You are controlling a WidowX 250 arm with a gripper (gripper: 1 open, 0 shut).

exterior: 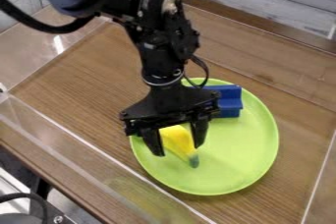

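My black gripper (175, 135) hangs low over a green plate (237, 164), its two fingers apart above and around a yellow object (182, 146) with a green tip that lies on the plate. Whether the fingers touch it is unclear. A blue block (226, 101) sits at the back of the plate, partly hidden by my arm.
The plate rests on a wooden surface (79, 90) with clear room to the left and back. A transparent wall runs along the front left, and a pale planked wall stands at the back. Cables show at the lower left.
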